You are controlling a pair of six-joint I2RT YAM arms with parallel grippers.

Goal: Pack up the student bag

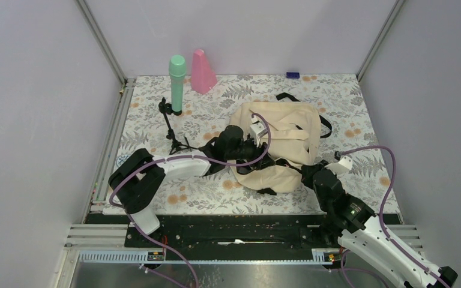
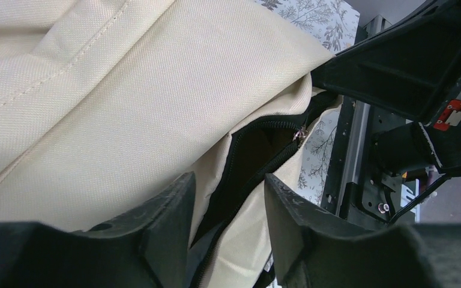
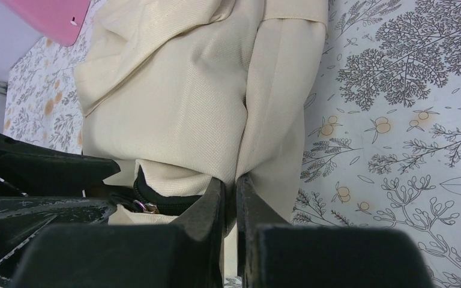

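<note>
A cream cloth bag [image 1: 282, 114] lies on the table with its zipped mouth towards the front. In the left wrist view, the mouth is parted along the black zipper [image 2: 258, 125], and a metal zipper pull [image 2: 300, 133] shows at its right end. My left gripper is part open over the mouth, one fingertip on either side of the zipper line, holding nothing that I can see. Cream cloth at the bag's right corner is pinched by my right gripper, which is shut on it. The inside of the bag is mostly dark.
A green bottle-like object [image 1: 177, 84] and a pink wedge-shaped holder [image 1: 201, 72] stand at the back left. In front of the green one is a small black tripod [image 1: 171, 129]. A dark blue block [image 1: 293, 75] lies at the back edge. Table right of the bag is clear.
</note>
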